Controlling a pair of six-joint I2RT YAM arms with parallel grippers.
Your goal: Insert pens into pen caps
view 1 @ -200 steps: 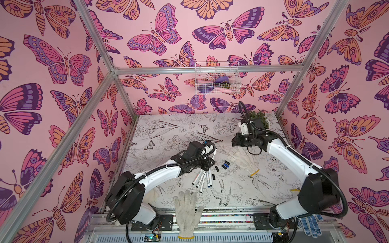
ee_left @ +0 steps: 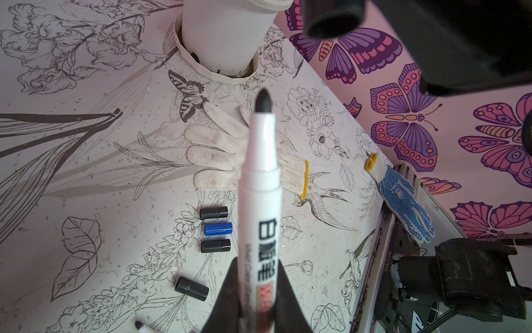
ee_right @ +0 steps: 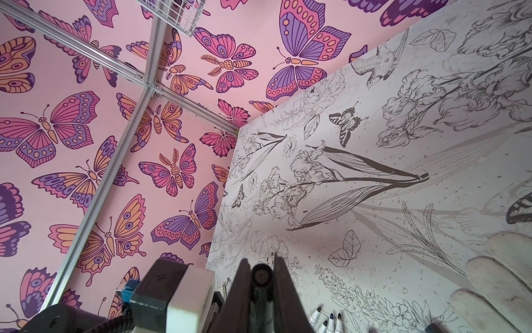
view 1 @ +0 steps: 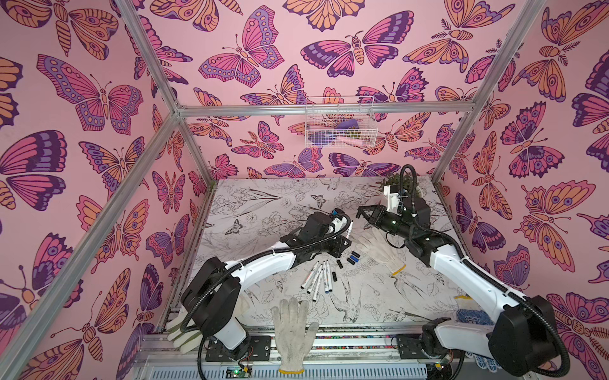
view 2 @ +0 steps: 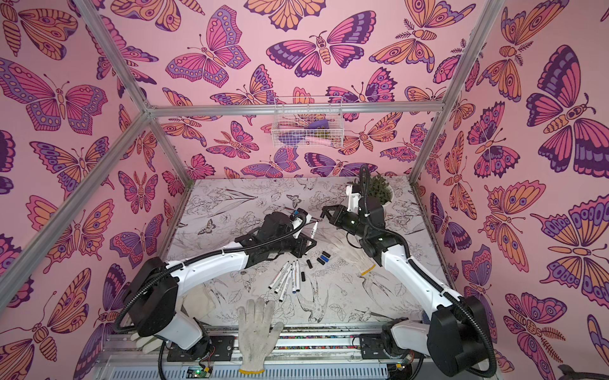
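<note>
My left gripper is shut on a white marker pen, which stands with its bare black tip up and its printed barrel facing the wrist camera. A dark cap is clamped between the fingers of my right gripper. In the left wrist view that cap shows its round open end, above and right of the pen tip and apart from it. From the top right view, the pen and the held cap are close together. Several uncapped pens lie on the table.
Loose caps lie on the table: a blue one, black ones beside it, another black one. A glove lies to the right of them. A white plant pot stands farther back. The table's left rear is clear.
My left gripper has moved right and slightly up with the pen. The right gripper has turned and come left, so pen and cap are now nearer each other.
</note>
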